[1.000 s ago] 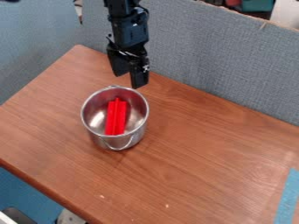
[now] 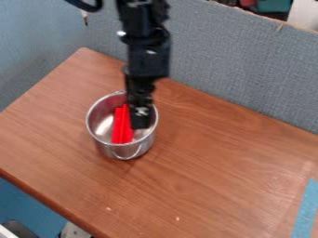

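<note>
A silver metal pot (image 2: 137, 149) with a wire handle stands on the wooden table, left of centre. Inside it lies a red elongated object (image 2: 121, 130). My black gripper (image 2: 140, 113) hangs low over the back right part of the pot, open, close beside the red object; whether it touches it is unclear, and the arm hides part of the pot's far rim.
The wooden table (image 2: 230, 167) is bare to the right and front right. Grey padded walls stand behind and at the left. A light blue strip (image 2: 304, 206) lies at the right edge.
The arm has come forward and down from above the back of the table, so the gripper is now at the pot, over its inside. The pot looks unmoved.
</note>
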